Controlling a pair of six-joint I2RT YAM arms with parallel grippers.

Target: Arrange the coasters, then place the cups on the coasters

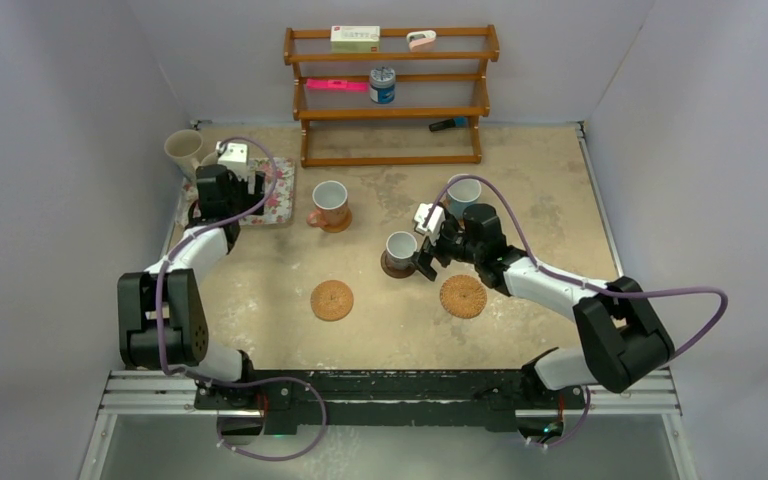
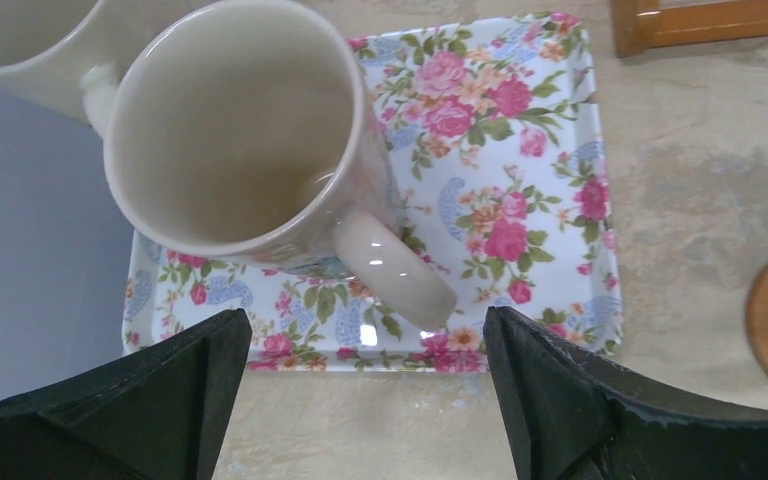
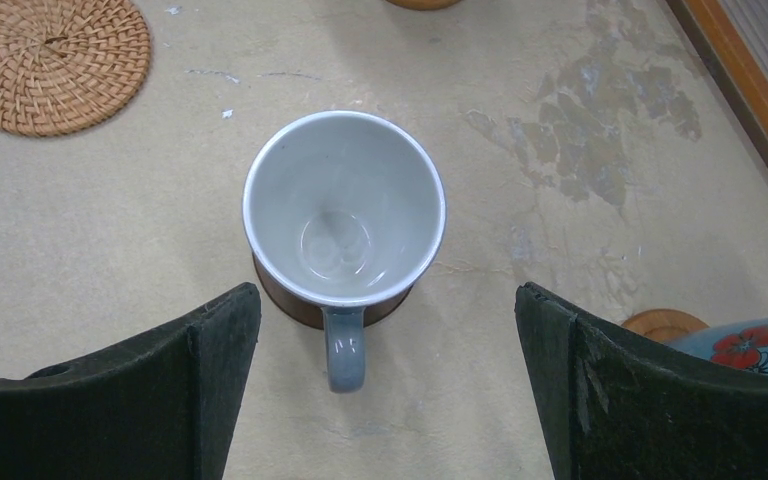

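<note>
A cream mug [image 2: 230,130] stands on a floral tray [image 2: 520,290] at the back left. My left gripper is over it, part open, its fingers either side of and short of the handle, holding nothing. My right gripper stands open by a grey cup [image 3: 345,200] on a dark coaster, the handle between but apart from its fingers. Woven coasters [image 1: 332,300] [image 1: 463,297] lie empty near the front.
A second cream mug [image 1: 182,147] is at the far left. A mug [image 1: 330,200] on a coaster stands mid-table, a blue cup [image 1: 463,192] right of centre. A wooden rack [image 1: 390,160] lines the back.
</note>
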